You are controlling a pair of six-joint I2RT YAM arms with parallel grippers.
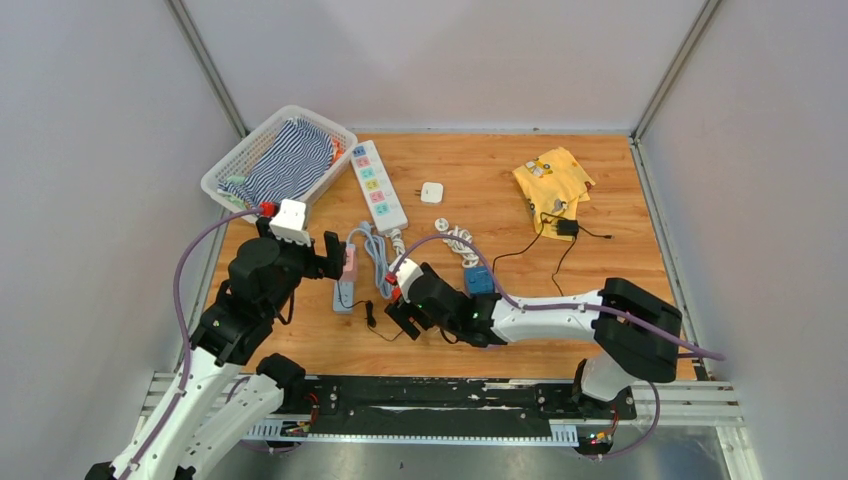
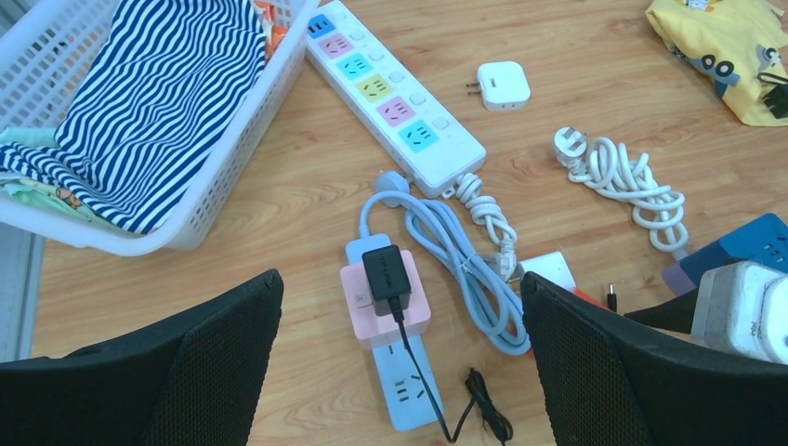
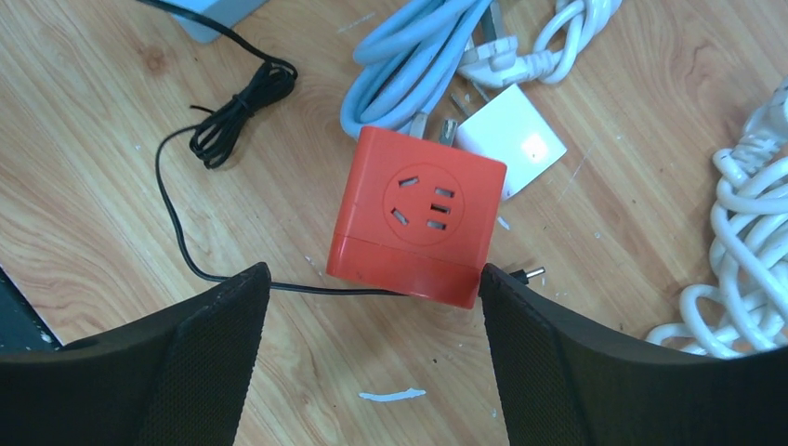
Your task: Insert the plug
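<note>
A red cube adapter with socket slots on its face and two metal prongs lies on the table in the right wrist view. My right gripper is over it, fingers apart, the right finger close to the cube's lower right corner. A black power plug sits on a pink cube adapter, which rests on the small blue power strip. My left gripper hovers above these, open and empty. In the top view the right arm mostly hides the red cube.
A long white power strip lies at the back beside a white basket holding striped cloth. White chargers, coiled cables, a blue cube and a yellow cloth bag are spread around. The table's right front is fairly clear.
</note>
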